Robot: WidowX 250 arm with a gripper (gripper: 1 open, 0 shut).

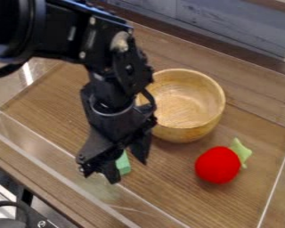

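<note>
The black gripper (114, 151) hangs low over the wooden table at the centre-left, its fingers angled down around a small green object (124, 165) that is mostly hidden behind them. Whether the fingers touch or hold it cannot be made out.
A wooden bowl (189, 97) stands behind and right of the gripper. A red ball-like object (217, 166) with a light green piece (241, 150) beside it lies at the right. The left of the table is fairly clear, and a dark cable runs at the lower left edge.
</note>
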